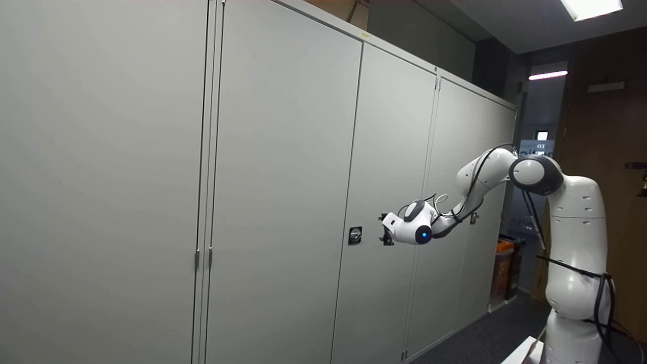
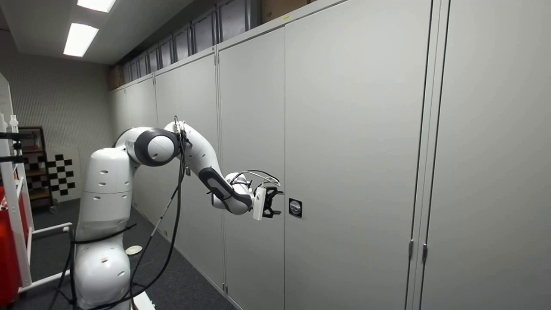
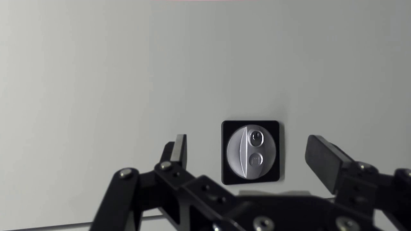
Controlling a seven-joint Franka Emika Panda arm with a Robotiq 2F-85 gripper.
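A round silver knob (image 3: 251,152) with a raised ridge, a keyhole and a button sits in a square black plate on the grey cabinet door (image 3: 200,69). My gripper is open in the wrist view, one finger on each side of the knob and well clear of it. Nothing lies between the fingers but the view of the knob. In exterior view 2 the gripper (image 2: 280,202) faces the door, a short gap from the knob (image 2: 295,207). From exterior view 1 the gripper (image 1: 383,230) appears to the right of the knob (image 1: 355,235).
Tall grey cabinets, their doors shut, run along the wall. A second handle (image 1: 474,218) shows behind the arm. Dark cables (image 2: 173,227) hang from the arm. A white frame (image 2: 20,222) stands at far left in exterior view 2. Around the gripper the space is free.
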